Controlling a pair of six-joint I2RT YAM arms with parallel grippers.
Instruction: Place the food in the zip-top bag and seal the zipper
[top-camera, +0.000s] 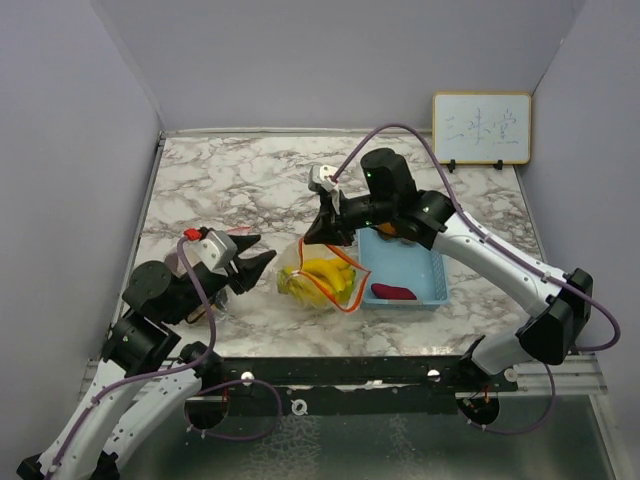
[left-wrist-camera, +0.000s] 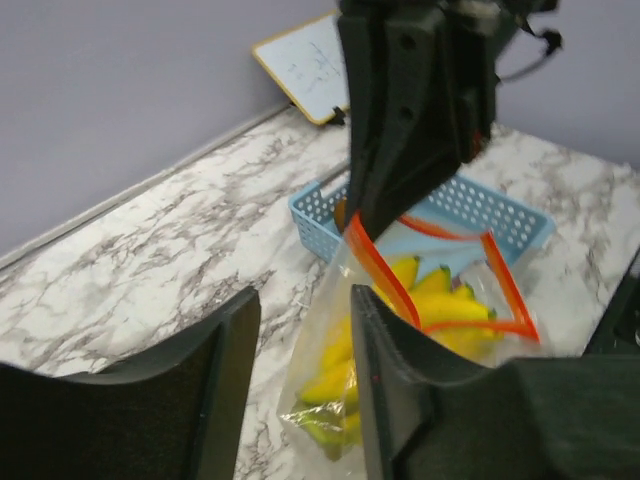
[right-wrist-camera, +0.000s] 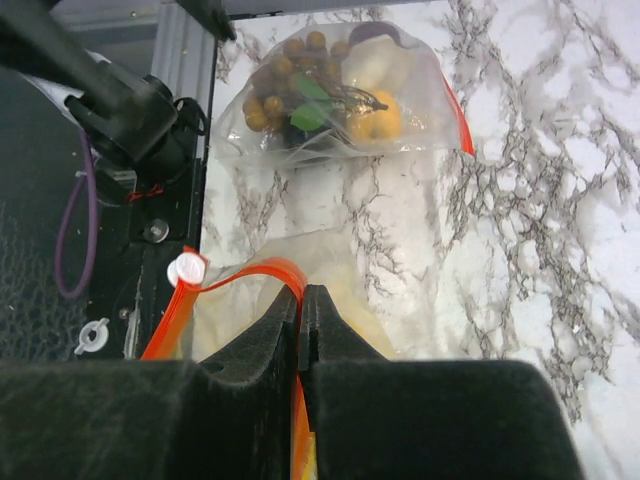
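A clear zip bag with orange edging stands mid-table with yellow bananas inside. My right gripper is shut on the bag's rim, seen close in the right wrist view with the orange strip between its fingers. My left gripper is just left of the bag, its fingers apart with nothing between them; the left wrist view looks between them toward the bag.
A blue bin with a red item lies right of the bag. A second bag holding grapes and yellow fruit lies at the left. A whiteboard stands at back right. The back table is clear.
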